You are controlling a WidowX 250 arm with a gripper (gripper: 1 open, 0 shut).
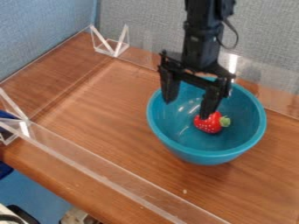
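Note:
A teal bowl (198, 145) stands on the wooden table at the centre right. Inside it lies a red strawberry toy (208, 122) with a green top. My black gripper (190, 101) is open over the bowl, its fingers apart, one over the bowl's back left, the other just above the strawberry, whose top part it partly hides.
The wooden table (93, 114) is clear to the left. Clear plastic walls (111, 175) run along the front and back, with white brackets (111, 44) at the corners. Textured panels stand behind.

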